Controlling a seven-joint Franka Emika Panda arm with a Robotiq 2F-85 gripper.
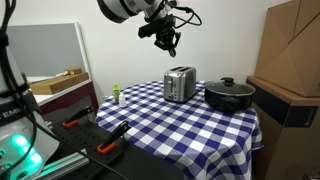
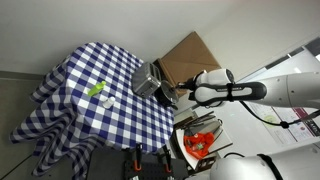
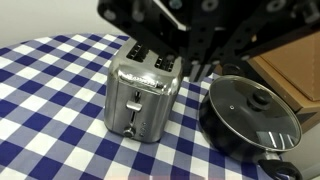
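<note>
My gripper hangs above the silver toaster, clear of it and pointing down. Its fingers appear shut, with nothing seen between them. In the wrist view the toaster fills the middle, two slots on top and a lever on the side facing the camera; the dark, blurred gripper is beside its upper right edge. A black lidded pot stands right of the toaster there. In exterior view 2 the arm covers part of the pot.
A blue-and-white checked cloth covers the table. A green item and a small white item sit on the far side from the pot. Large brown boxes rise behind the pot. The cloth before the toaster is clear.
</note>
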